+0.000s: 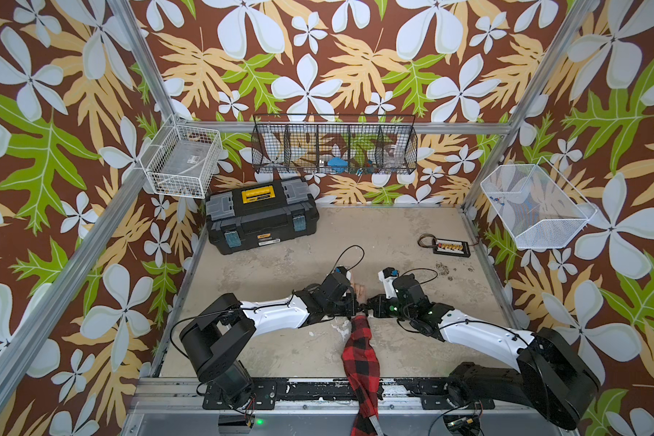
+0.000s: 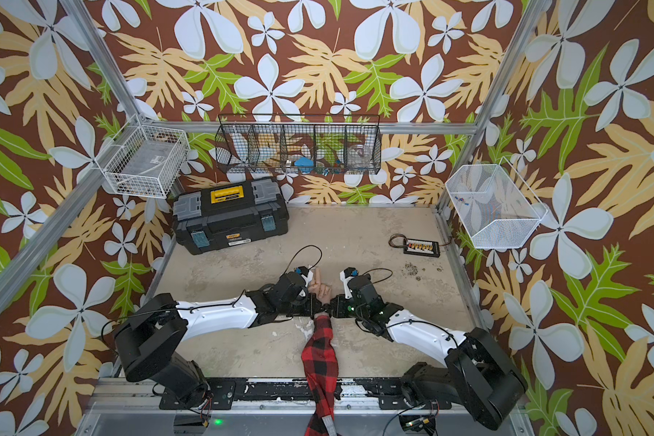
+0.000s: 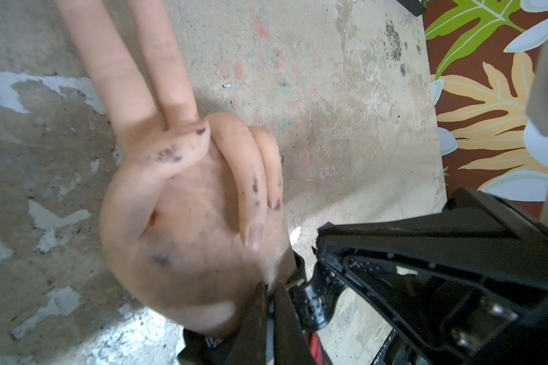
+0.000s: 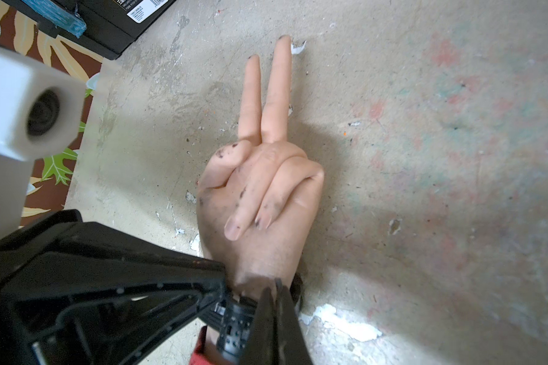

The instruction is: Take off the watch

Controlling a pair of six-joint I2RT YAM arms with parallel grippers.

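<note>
A mannequin hand [image 4: 261, 200] with two fingers extended lies palm up, with a red checked sleeve [image 1: 359, 356]. At its wrist is a black perforated watch strap [image 4: 236, 328], partly hidden by both grippers. My left gripper is at the wrist, its fingertips close together over the strap area; whether they pinch it is unclear. My right gripper is at the same wrist from the other side, its fingertips together and shut; nothing clearly shows between them. The strap's loose piece rises between the two grippers in the left wrist view.
A black toolbox [image 1: 261, 218] stands at the back left. A small board with cable [image 1: 450, 247] lies at the back right. Wire baskets [image 1: 334, 145] hang on the frame. The table's middle behind the hand is clear.
</note>
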